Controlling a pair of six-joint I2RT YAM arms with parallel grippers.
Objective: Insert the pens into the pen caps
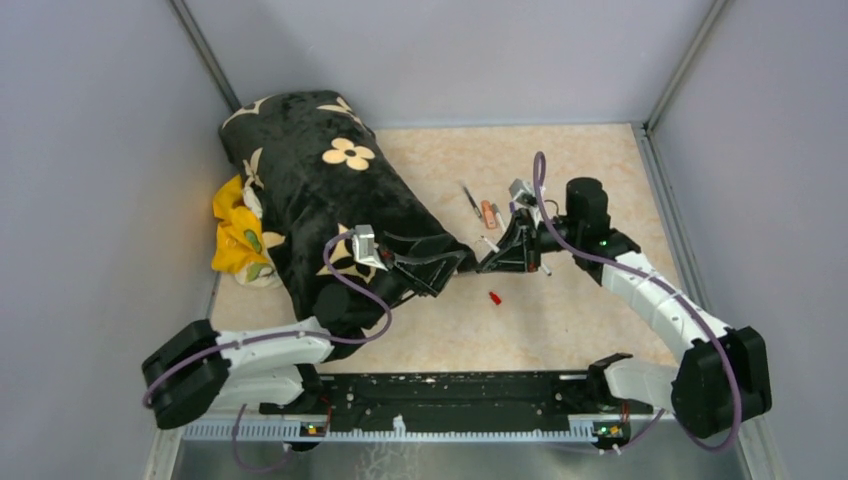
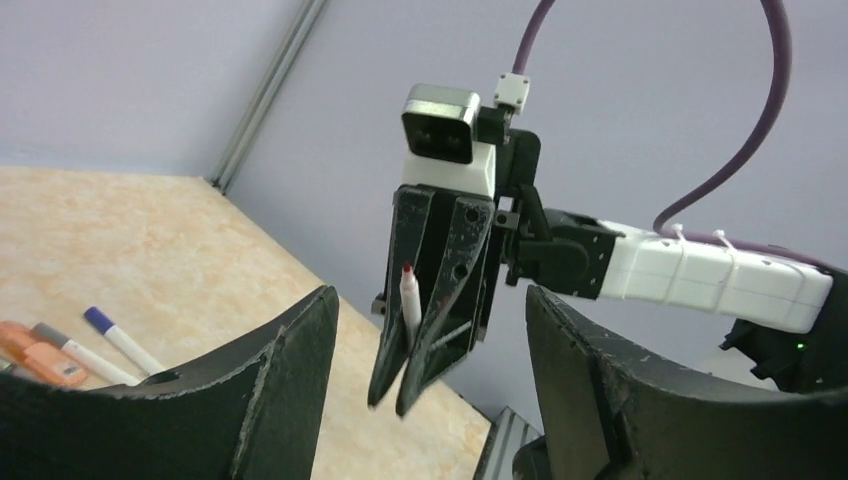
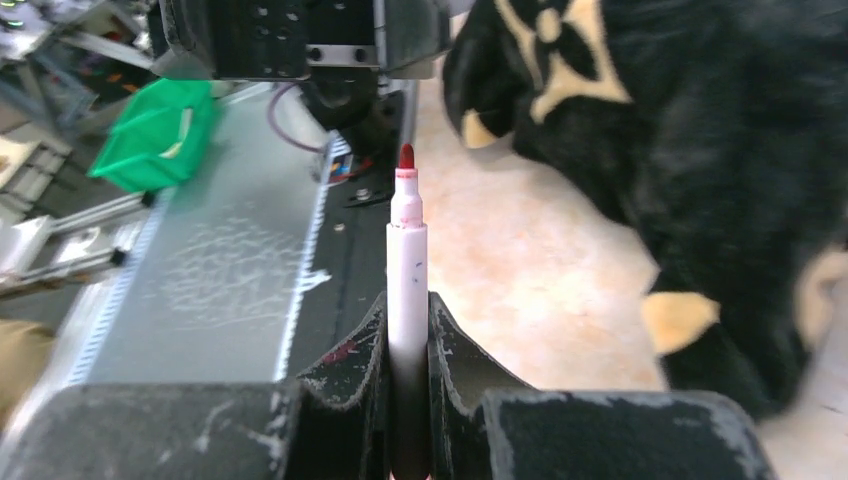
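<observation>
My right gripper (image 1: 500, 250) is shut on a white pen (image 3: 407, 270), whose bare red tip points toward my left gripper (image 1: 440, 270). The left gripper stands open and apart from the pen, nothing between its fingers; in the left wrist view its wide fingers frame the pen and the right gripper. A small red cap (image 1: 495, 298) lies on the mat below the grippers. Several loose pens (image 2: 125, 340) lie behind, next to an orange item (image 1: 488, 215).
A black patterned blanket (image 1: 300, 170) covers the left of the board, with a yellow cloth (image 1: 237, 235) beside it. The board (image 1: 570, 160) is mostly clear at the back and front.
</observation>
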